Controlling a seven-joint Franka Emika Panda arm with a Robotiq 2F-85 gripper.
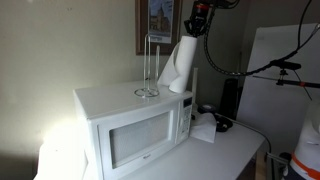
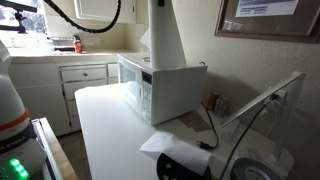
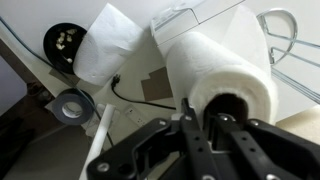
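A white paper towel roll point(image 1: 185, 62) stands tilted on the right end of the microwave point(image 1: 132, 138), its top held by my gripper; a loose sheet trails on its left side. In the wrist view the gripper is shut on the near end of the roll point(image 3: 212, 68), at its dark core opening. How the fingers sit inside or around the core is hard to tell. A wire towel holder point(image 1: 150, 92) with an upright post stands on the microwave top, left of the roll. The second exterior view has the roll point(image 2: 166, 42) over the microwave point(image 2: 175, 95).
On the table by the microwave lie a dark pan point(image 2: 180, 170) and a white paper sheet point(image 2: 176, 149). A tape roll point(image 3: 72, 106) and a black cable point(image 3: 140, 101) are near the wall. The table's front point(image 2: 105, 135) is clear.
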